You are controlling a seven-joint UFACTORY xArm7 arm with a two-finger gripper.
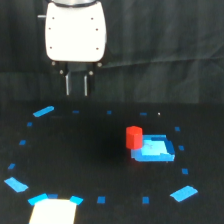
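Observation:
A red block (133,138) stands at the left side of a small blue tray (170,156), overlapping its left edge in the view. Whether it rests on the rim, inside or just beside the tray, I cannot tell. High at the upper left hangs my gripper (77,94), pointing down, its two thin fingers (68,86) apart with nothing between them. It is well above the dark table and to the left of the block and tray.
A cream square object (52,212) is cut off by the bottom edge at the left. Blue tape marks (183,193) dot the dark table. Its middle and left are otherwise clear.

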